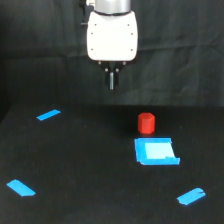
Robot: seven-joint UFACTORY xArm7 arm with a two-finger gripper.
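My gripper (111, 80) hangs high at the top middle of the camera view, below the white hand body (112, 37). Its fingers look small, dark and close together against the black backdrop, so whether they are open or shut does not show. A small red cylinder-like object (146, 123) stands upright on the black table, right of centre and lower in the picture than the gripper. Just in front of it lies a white patch (159, 151) framed by blue tape (140, 151). The gripper is well apart from both.
Blue tape strips lie at the left back (48, 115), left front (20, 188) and right front (190, 196) of the table. Dark cloth hangs behind. The table's middle and left are bare.
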